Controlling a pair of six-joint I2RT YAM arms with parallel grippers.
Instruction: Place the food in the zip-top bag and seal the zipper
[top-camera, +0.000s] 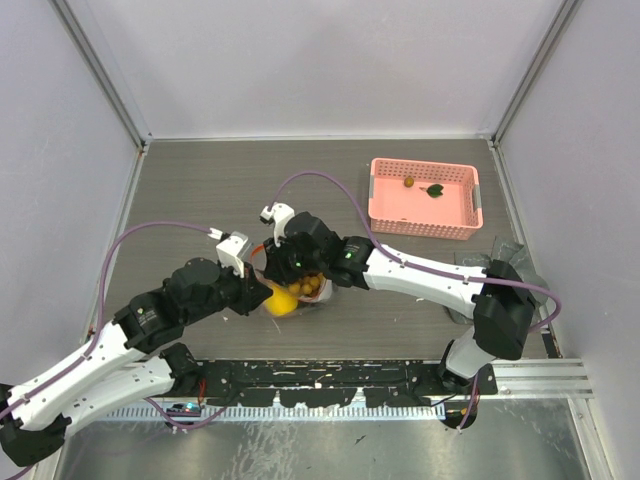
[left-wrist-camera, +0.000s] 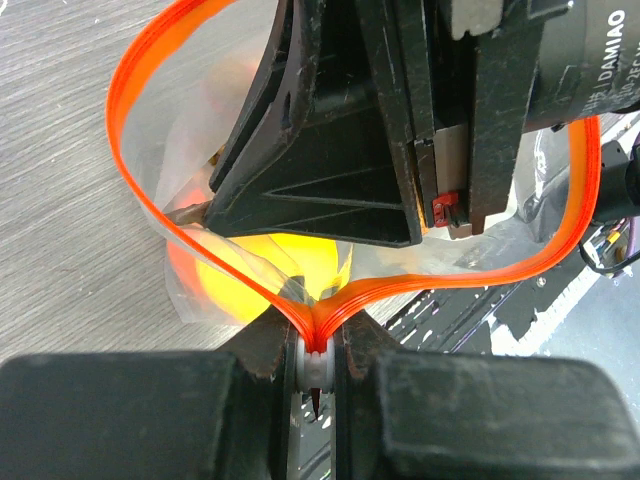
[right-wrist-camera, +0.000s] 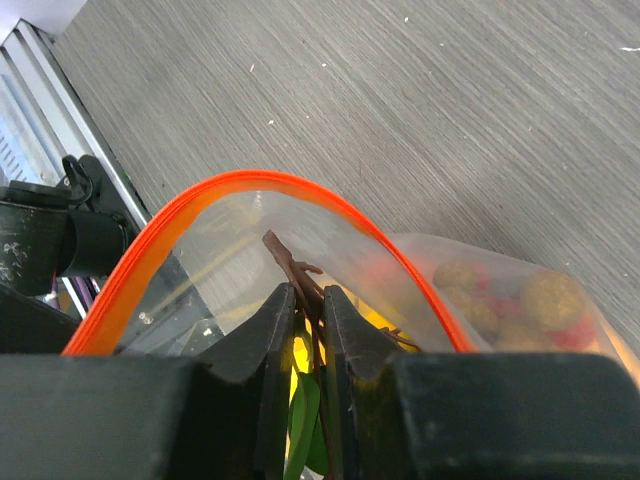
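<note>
The clear zip top bag (left-wrist-camera: 205, 165) stands with its orange-rimmed mouth spread wide. My left gripper is shut on the corner of that rim (left-wrist-camera: 322, 318). Inside the bag lie a yellow fruit (top-camera: 281, 302) and several brown round fruits (top-camera: 308, 287), which also show as brown balls (right-wrist-camera: 553, 300) through the film in the right wrist view. My right gripper reaches into the mouth, its fingers slightly open around a brown twig (right-wrist-camera: 278, 250) with green leaves (right-wrist-camera: 303, 425). Whether both fingers touch the twig is unclear.
A pink basket (top-camera: 374, 205) at the back right contains a small brown fruit (top-camera: 409, 182) and a green leaf (top-camera: 434, 190). Grey crumpled material (top-camera: 470, 260) lies at the right, partly behind my right arm. The left and back of the table are otherwise bare.
</note>
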